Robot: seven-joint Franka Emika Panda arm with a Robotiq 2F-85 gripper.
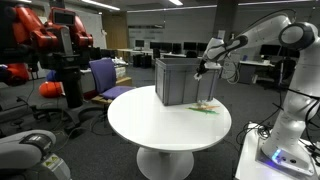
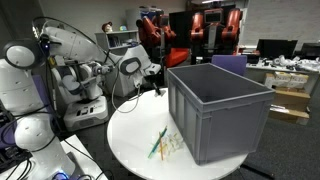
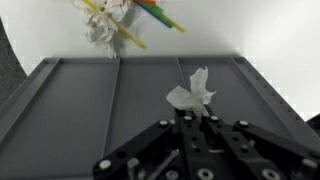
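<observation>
My gripper is shut on a crumpled white tissue (image 3: 190, 94), which sticks out past the fingertips in the wrist view. Beneath it, in that view, spreads the side of the large grey bin (image 3: 145, 95). In exterior view 1 the gripper (image 1: 208, 64) is raised to about the height of the bin's rim, at the right end of the grey bin (image 1: 185, 84). Another crumpled white piece (image 3: 104, 28) lies on the white table (image 1: 150, 125), with a yellow stick across it. Close by are orange and green sticks (image 3: 158, 13).
The tall grey bin (image 2: 215, 125) stands on the table, its top open in exterior view 2. Several coloured sticks (image 2: 160, 142) lie in front of its wall. Most of the table (image 2: 125, 130) is bare.
</observation>
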